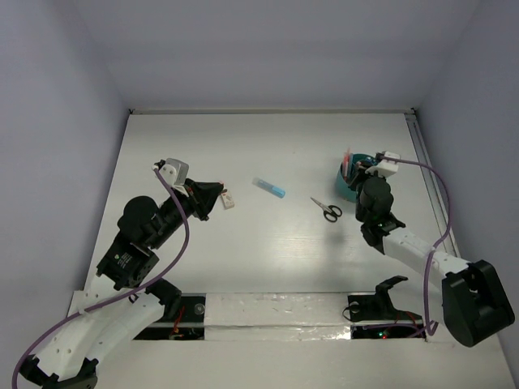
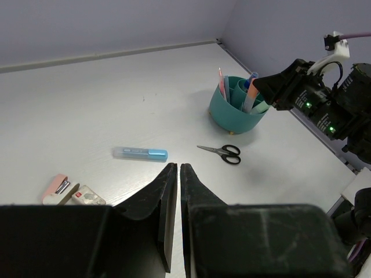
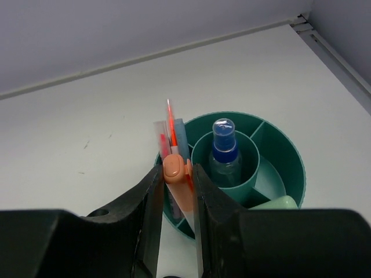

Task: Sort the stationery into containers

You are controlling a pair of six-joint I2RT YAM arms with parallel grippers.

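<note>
A teal round organizer (image 2: 232, 119) holds pens, a blue-capped bottle (image 3: 226, 168) and other items. My right gripper is at its near rim, shut on an orange-topped pen (image 3: 177, 171). My left gripper hangs over the left of the table, shut with nothing between its fingers. On the table lie a light blue case (image 2: 139, 153), black-handled scissors (image 2: 229, 150), a pink stapler (image 2: 57, 191) and a pale eraser-like block (image 2: 90, 197).
The back and centre front of the white table (image 1: 259, 251) are clear. Walls stand at the back and both sides.
</note>
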